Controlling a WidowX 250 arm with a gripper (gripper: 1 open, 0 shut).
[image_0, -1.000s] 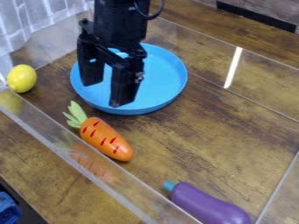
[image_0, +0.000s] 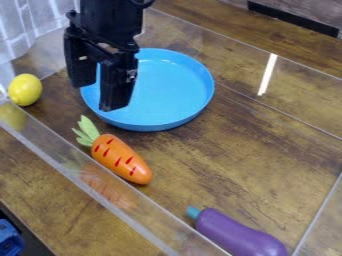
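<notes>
My black gripper (image_0: 98, 78) hangs open over the left part of a blue round plate (image_0: 174, 85), with nothing seen between its fingers. An orange toy carrot (image_0: 120, 158) with green leaves lies below the plate. A yellow lemon-like toy (image_0: 24, 88) sits to the left of the gripper. A purple toy eggplant (image_0: 238, 232) lies at the bottom right.
The wooden table (image_0: 267, 140) is clear on the upper right, apart from a white strip (image_0: 267, 73). A transparent edge runs diagonally along the lower left. Part of a blue object (image_0: 7, 240) shows at the bottom left corner.
My gripper has moved leftward and a little upward over the plate's left side. The toys and plate have not moved.
</notes>
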